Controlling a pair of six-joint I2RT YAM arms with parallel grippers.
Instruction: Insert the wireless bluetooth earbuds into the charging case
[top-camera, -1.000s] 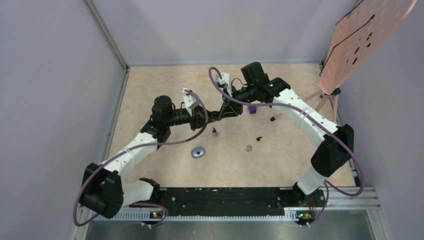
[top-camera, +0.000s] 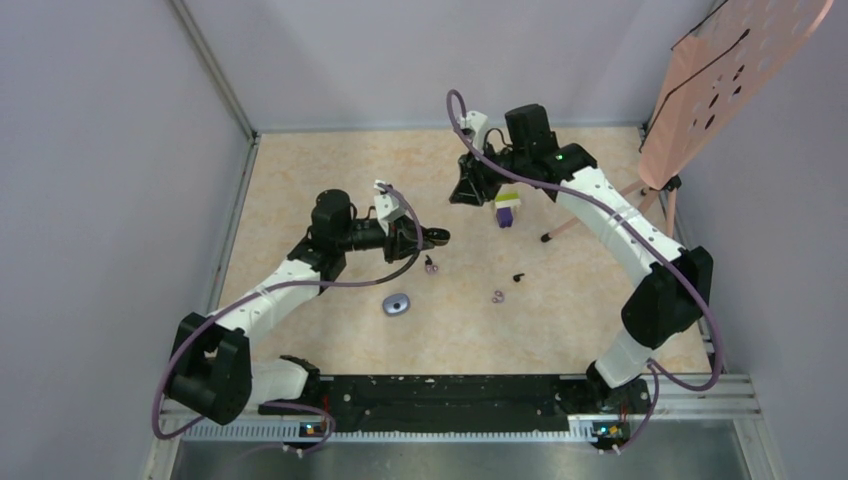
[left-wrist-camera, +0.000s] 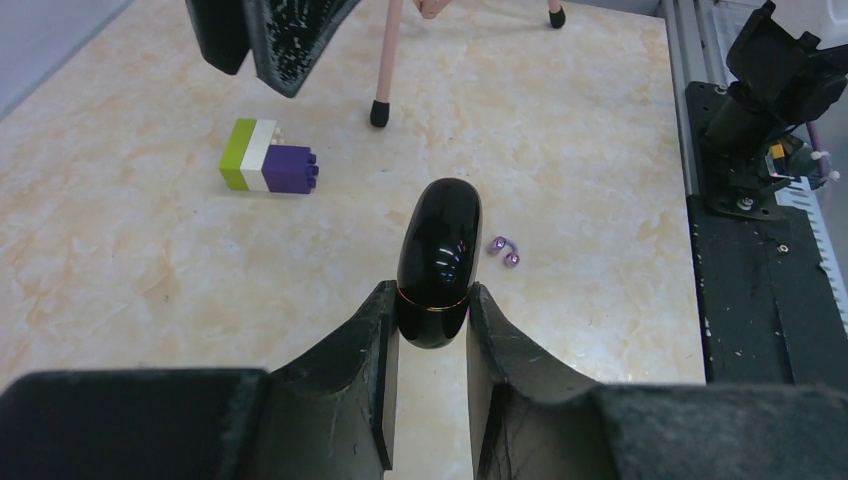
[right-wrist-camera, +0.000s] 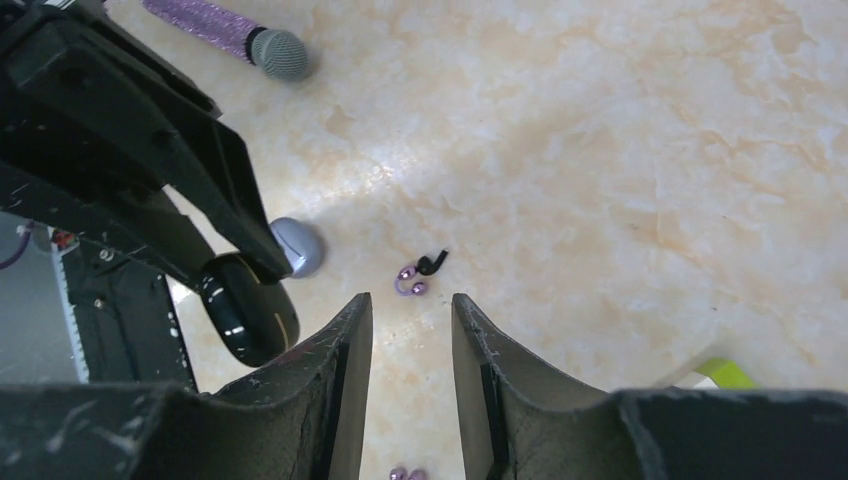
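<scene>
A glossy black charging case (left-wrist-camera: 438, 240) with a thin copper-coloured seam is held upright between the fingers of my left gripper, shut on its lower end. Its lid looks closed. My right gripper stands part open, nothing between its fingertips, behind and to the right of the case in the top view and apart from it. A black earbud (right-wrist-camera: 431, 263) lies on the table beside a purple clip-shaped earbud pair (right-wrist-camera: 412, 282). Farther right are another small black earbud (top-camera: 518, 277) and another purple pair (top-camera: 498, 296).
A grey-blue oval case (top-camera: 397, 304) sits near the left arm. Green, white and purple blocks (left-wrist-camera: 266, 156) lie under the right arm, near a pink stand leg (left-wrist-camera: 382, 80). A purple microphone (right-wrist-camera: 280, 54) rests at the left. The table's centre is mostly clear.
My right gripper was at the black case; it has backed away up and to the right, leaving the case in the left gripper. The left arm has shifted only slightly.
</scene>
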